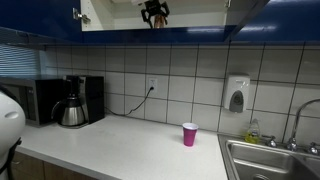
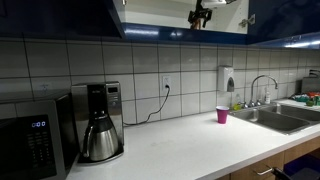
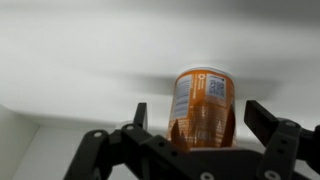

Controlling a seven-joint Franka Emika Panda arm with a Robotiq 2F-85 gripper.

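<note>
An orange canister with a white label (image 3: 203, 100) stands in the wrist view between the two black fingers of my gripper. The fingers are spread, with a gap showing on either side of the canister's upper part. In exterior view 1 my gripper (image 1: 154, 12) is up at the open cabinet shelf (image 1: 205, 18), with a small brownish part of the canister (image 1: 158, 22) just behind it. Exterior view 2 has the gripper (image 2: 199, 16) at that same shelf. The canister's lower part is hidden behind the gripper body.
A pink cup (image 1: 189, 134) stands on the white counter (image 1: 130, 145), left of the sink (image 1: 265, 160). A coffee maker (image 2: 98, 125) and a microwave (image 2: 38, 135) are at the left. Blue cabinet edges (image 1: 130, 37) run below the shelf. Mid-counter is clear.
</note>
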